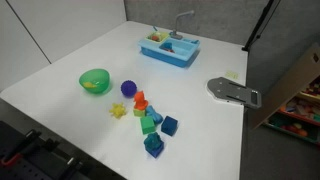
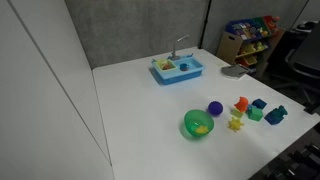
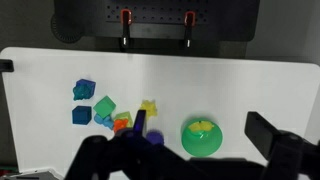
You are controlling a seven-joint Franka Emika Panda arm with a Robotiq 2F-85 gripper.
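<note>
My gripper is open above the table in the wrist view, its two dark fingers wide apart and nothing between them. A green bowl (image 3: 203,146) shows in the gap, with a yellow piece (image 3: 202,127) inside. Near the left finger are a purple ball (image 3: 155,137) and a yellow star-like piece (image 3: 149,107). Left of these lie an orange piece (image 1: 140,98), a green block (image 1: 147,125), a dark blue cube (image 1: 169,126) and a dark teal-blue piece (image 1: 153,145). The gripper's fingers are not clearly seen in either exterior view.
A light blue toy sink (image 2: 176,69) with a grey faucet (image 2: 179,45) stands at the table's far side, small items in it. A grey flat tray (image 1: 233,92) lies toward one edge. Shelves with colored bins (image 2: 245,40) stand beyond the table. Much of the white tabletop (image 2: 140,110) is bare.
</note>
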